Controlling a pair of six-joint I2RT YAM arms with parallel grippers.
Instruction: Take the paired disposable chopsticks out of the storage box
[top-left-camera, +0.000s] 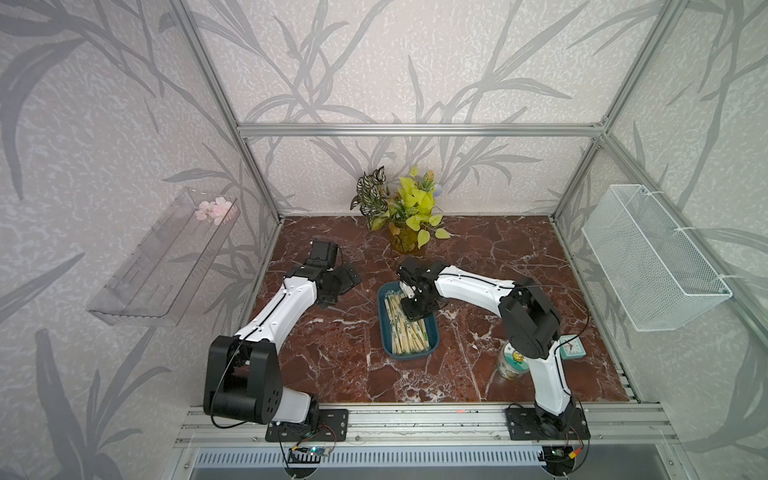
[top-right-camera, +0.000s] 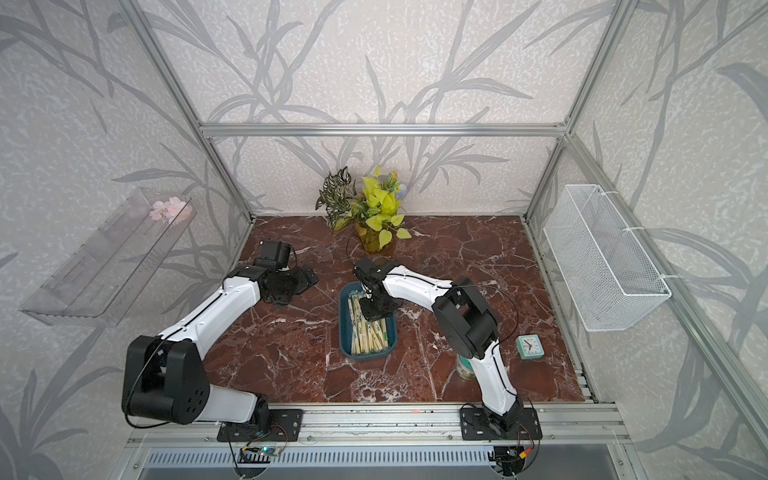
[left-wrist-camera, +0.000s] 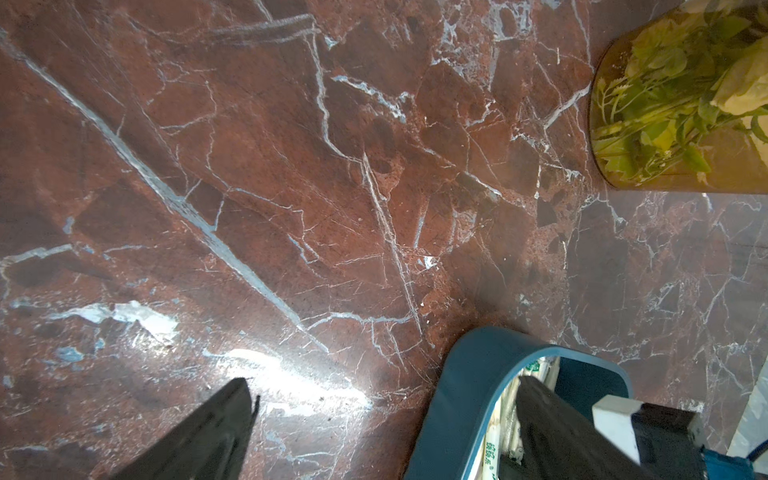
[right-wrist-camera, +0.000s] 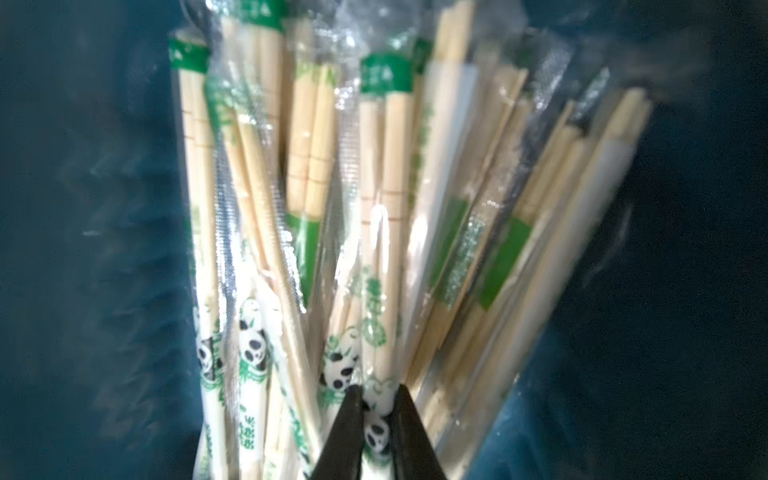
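The teal storage box (top-left-camera: 384, 336) on the marble table holds several wrapped pairs of chopsticks (top-right-camera: 366, 336). My right gripper is over the box's inside, its fingertips shut at the lower end of a panda-printed pair (right-wrist-camera: 384, 304) in the right wrist view; whether anything thin is between them is not clear. The other pairs lie fanned around it. My left gripper (top-left-camera: 348, 280) stands open left of the box, its blurred fingers over bare table and the box edge in the left wrist view.
A potted plant (top-left-camera: 408, 200) stands behind the box. At the right front are a jar (top-left-camera: 513, 366) and a small clock (top-right-camera: 529, 347). A clear rack (top-right-camera: 104, 264) and a white mesh basket (top-right-camera: 600, 264) hang on the side walls. Table to the left is clear.
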